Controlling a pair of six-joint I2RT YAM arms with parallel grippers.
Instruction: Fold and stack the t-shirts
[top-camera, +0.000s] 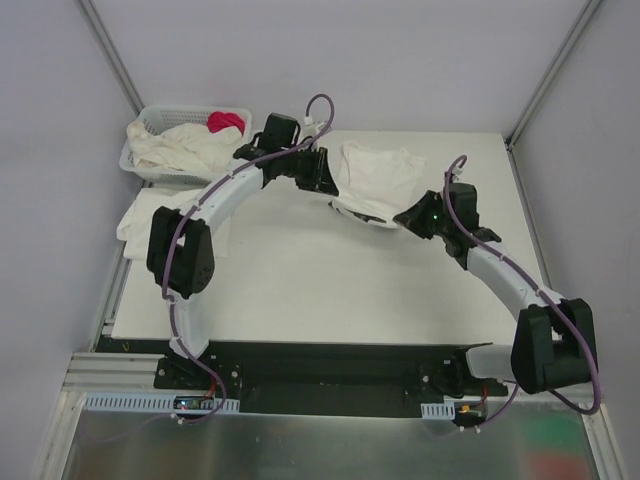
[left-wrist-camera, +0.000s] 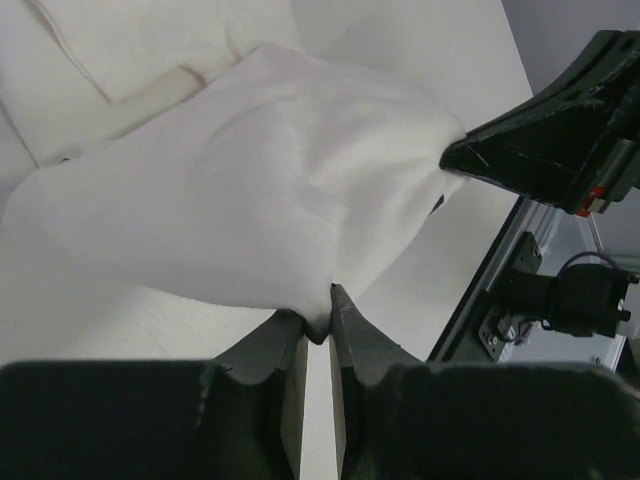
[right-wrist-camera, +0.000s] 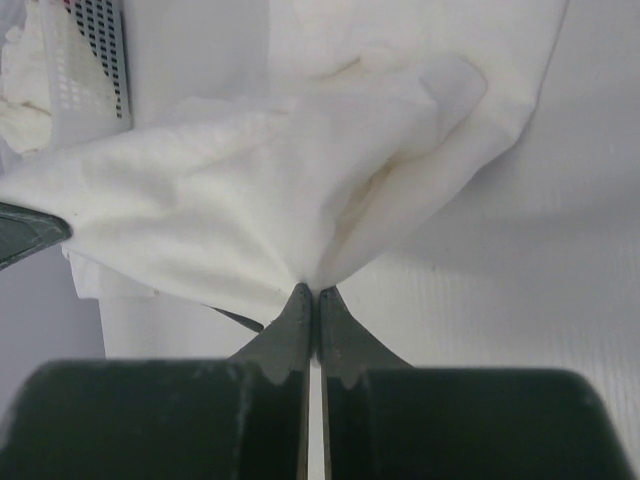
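A white t-shirt (top-camera: 375, 172) lies at the back centre of the table, its near edge raised and stretched between my two grippers. The left gripper (top-camera: 335, 191) is at that edge's left corner. In the left wrist view its fingertips (left-wrist-camera: 345, 305) stand slightly parted, with the corner of the cloth (left-wrist-camera: 250, 200) at them; whether they grip it is unclear. At the right corner, my right gripper (top-camera: 399, 219) is shut on the cloth, which bunches between its fingertips in the right wrist view. Part of the shirt underneath is hidden by the raised layer.
A folded white cloth (top-camera: 150, 228) lies at the table's left, partly behind the left arm. Behind it stands a white basket (top-camera: 155, 122) holding white cloth and a red piece (top-camera: 226, 121). The middle and front of the table (top-camera: 310, 290) are clear.
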